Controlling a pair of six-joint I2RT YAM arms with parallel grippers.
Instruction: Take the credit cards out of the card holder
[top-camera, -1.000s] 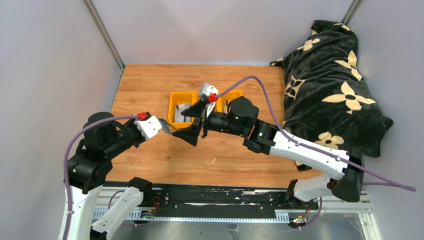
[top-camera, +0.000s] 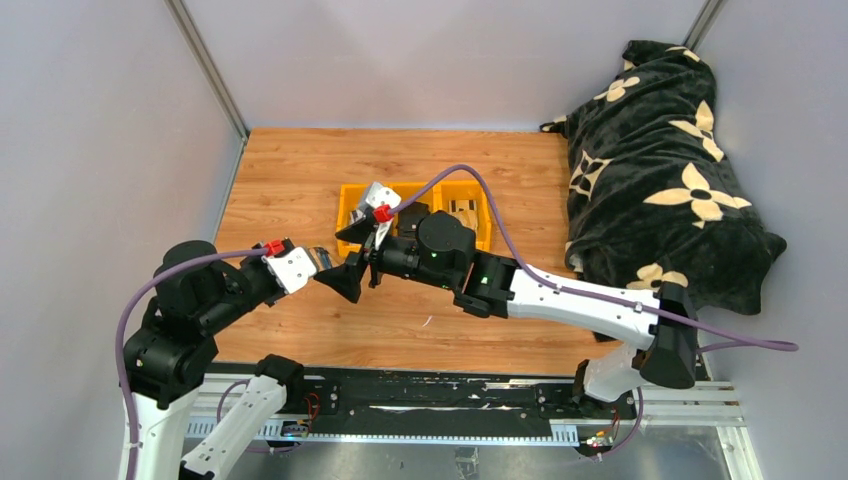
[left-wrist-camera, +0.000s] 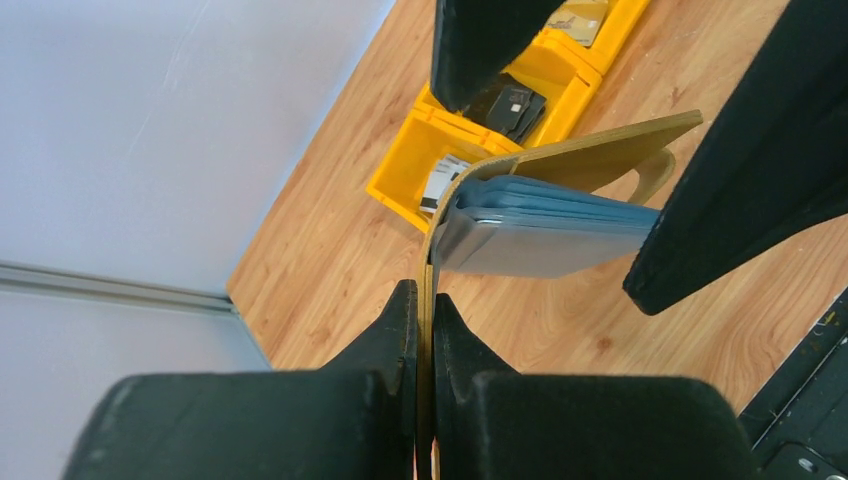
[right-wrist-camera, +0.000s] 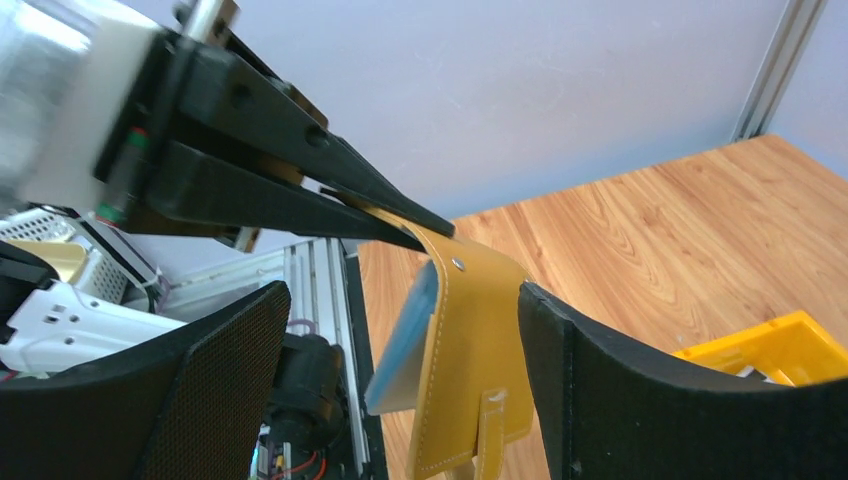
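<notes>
A tan card holder (right-wrist-camera: 478, 345) with a snap hangs in the air, one cover edge pinched by my left gripper, which is shut on it. Its cover stands partly spread, and bluish clear card sleeves (left-wrist-camera: 560, 225) show inside. Whether cards sit in those sleeves is hard to tell. Open around the holder's free end is my right gripper. In the left wrist view its two black fingers (left-wrist-camera: 760, 150) stand on either side of the holder, apart from the sleeves as far as I can see.
Behind the grippers a yellow divided bin (top-camera: 483, 225) rests on the wooden table (top-camera: 400, 340), with cards (left-wrist-camera: 440, 180) and a black item (left-wrist-camera: 515, 110) in its compartments. A dark patterned cushion (top-camera: 660, 180) lies at the right. The table's front is mostly clear.
My right gripper has moved left, closer around the card holder, still open. The left gripper has shifted slightly left and down, and the holder it grips has turned a little.
</notes>
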